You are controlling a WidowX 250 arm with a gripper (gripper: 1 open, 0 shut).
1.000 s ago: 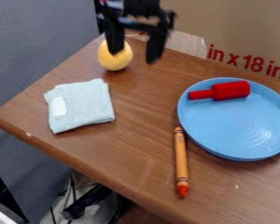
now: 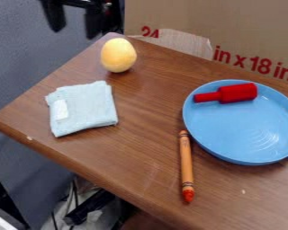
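Observation:
The black gripper (image 2: pixel 76 16) is at the top left edge, mostly cut off by the frame, above and left of a yellow egg-like object (image 2: pixel 118 55). A folded pale blue cloth (image 2: pixel 83 111) lies on the left of the wooden table. On the right a blue plate (image 2: pixel 240 130) holds a red rolling-pin-like object (image 2: pixel 237 92). An orange crayon (image 2: pixel 186 165) lies left of the plate. Whether the gripper is open or shut is unclear.
A cardboard box (image 2: pixel 212 31) stands behind the table (image 2: pixel 122 157). The table's left edge drops to the floor. The middle of the table is bare.
The gripper has moved up and to the left, away from the table toward the frame's edge. The objects on the table have not moved.

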